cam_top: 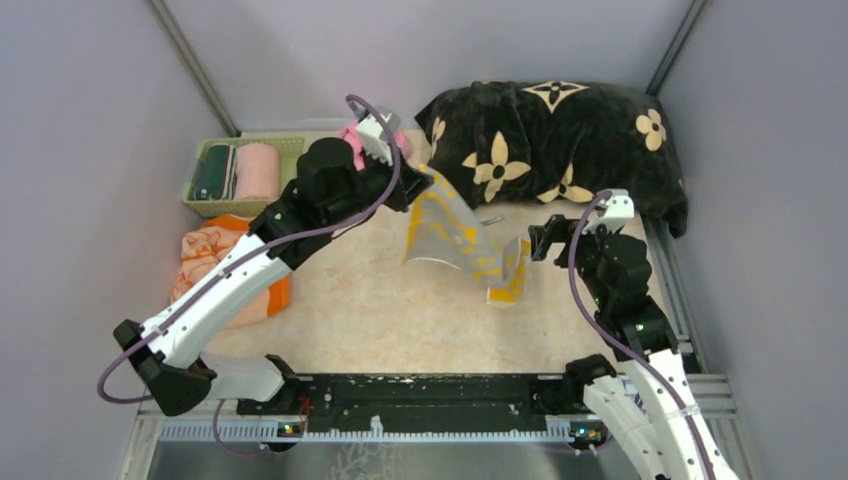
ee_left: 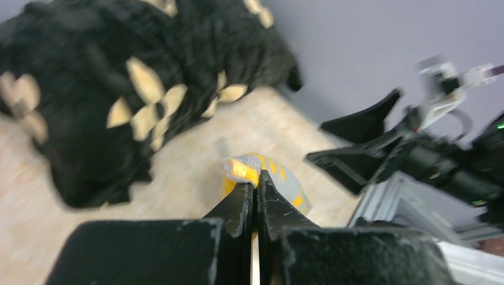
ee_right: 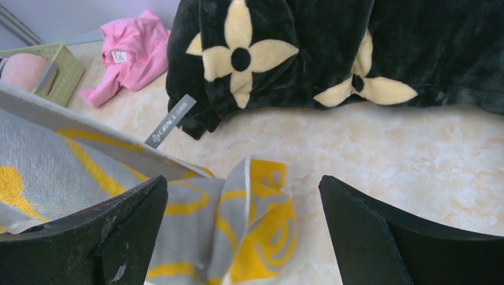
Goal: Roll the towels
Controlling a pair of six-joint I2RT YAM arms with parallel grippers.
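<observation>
A grey and yellow towel (cam_top: 447, 236) hangs down and to the right from my left gripper (cam_top: 420, 180), its far end over the middle of the table. The left wrist view shows the left gripper shut with a bunched bit of that towel (ee_left: 241, 171) at its fingertips. My right gripper (cam_top: 540, 243) stands open beside the towel's loose end. In the right wrist view the towel (ee_right: 178, 237) spreads behind the open fingers (ee_right: 134, 222). An orange towel (cam_top: 265, 300) lies at the left, and a pink towel (ee_right: 134, 50) is crumpled at the back.
A green basket (cam_top: 205, 207) holding rolled towels stands at the back left. A black floral blanket (cam_top: 590, 140) fills the back right. The front middle of the table (cam_top: 400, 330) is clear.
</observation>
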